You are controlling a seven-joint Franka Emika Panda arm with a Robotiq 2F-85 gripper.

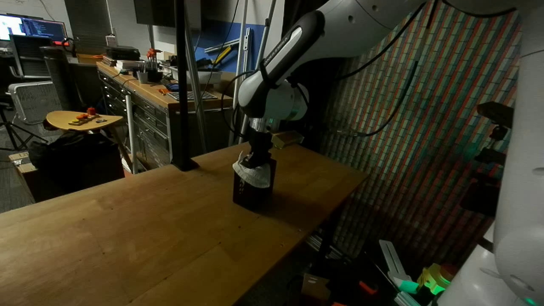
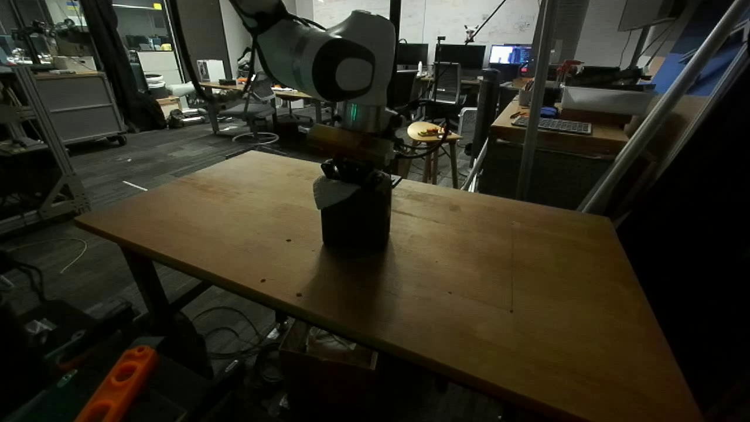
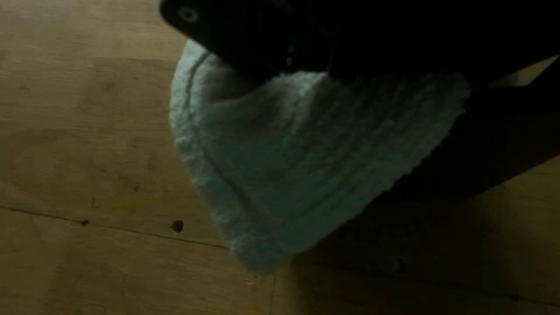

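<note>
A dark box (image 1: 253,196) with an open-looking top stands upright on the wooden table (image 1: 168,224). White cloth (image 1: 255,176) lies at its top and hangs over one side, a corner flap showing in the second exterior view. My gripper (image 1: 256,159) points down at the box's top, touching or very near the cloth. In the wrist view the cloth (image 3: 294,168) fans out below the dark gripper, puckering towards it. The fingers are shut, but the fingertips are lost in shadow; whether cloth is pinched between them cannot be told.
Most of the tabletop (image 2: 457,260) is bare around the box. A black post (image 1: 182,92) rises at the table's far edge. Beyond it stands a workbench (image 1: 153,92) with tools. A patterned curtain (image 1: 408,153) hangs past the right edge.
</note>
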